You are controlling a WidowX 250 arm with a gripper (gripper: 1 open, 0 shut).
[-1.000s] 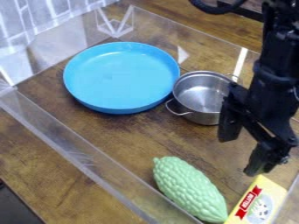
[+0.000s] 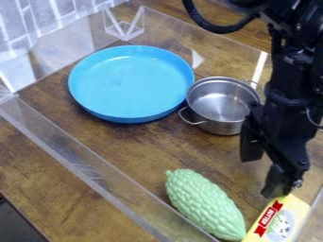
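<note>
My black gripper [image 2: 271, 165] hangs low at the right, above the wooden surface, between the steel pot and a yellow box [image 2: 275, 220] with a red label. I cannot make out clearly whether anything is between its fingers. A pale green bumpy vegetable [image 2: 202, 203] lies at the bottom centre, left of the box. The steel pot [image 2: 221, 107] stands just left of the arm, behind the gripper. A blue plate [image 2: 128, 82] sits at the upper left of the pot.
A clear plastic wall runs along the left and front of the wooden workspace [image 2: 145, 151]. Bare wood lies between the plate and the green vegetable. A white tiled or cloth surface is at the top left.
The arm and gripper have shifted slightly over the last second, with the wrist a little lower and to the left of where it was. The pot, plate, vegetable and box appear unmoved.
</note>
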